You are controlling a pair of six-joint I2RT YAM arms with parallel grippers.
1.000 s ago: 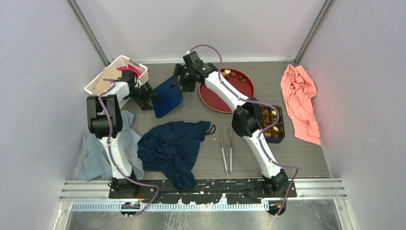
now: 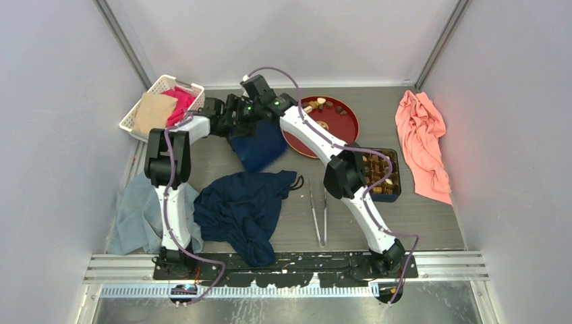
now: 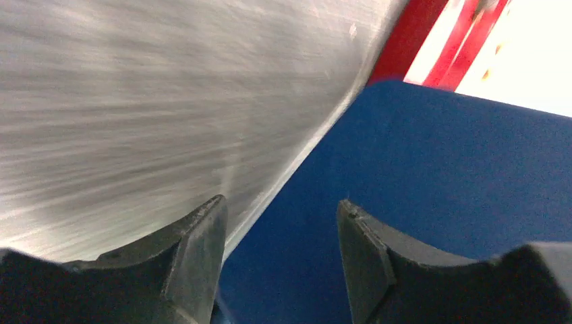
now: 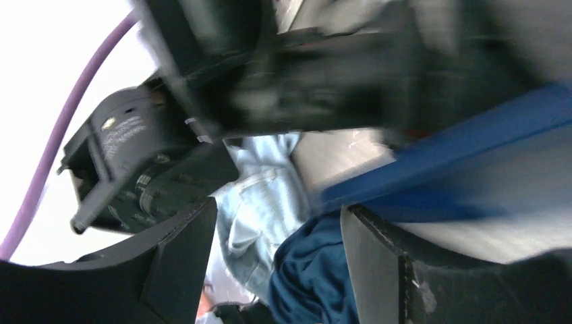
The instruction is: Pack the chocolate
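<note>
A dark blue flat board or lid (image 2: 260, 152) lies below both grippers near the back middle; it fills much of the left wrist view, blurred in the right one. My left gripper is open over its edge, and my right gripper is open beside it, close to the left one. The compartmented chocolate box (image 2: 382, 172) is at the right, partly behind the right arm. A red round plate (image 2: 340, 138) holds several chocolate pieces.
Metal tongs (image 2: 325, 223) lie at front middle. A navy cloth (image 2: 239, 216), pale blue cloth (image 2: 128, 216) and coral cloth (image 2: 421, 142) lie around the table. A white basket (image 2: 129, 118) stands back left.
The left gripper has moved right to meet the right one, which shifted slightly left. The blue board has moved right and toward the front, now lying partly beside the red plate.
</note>
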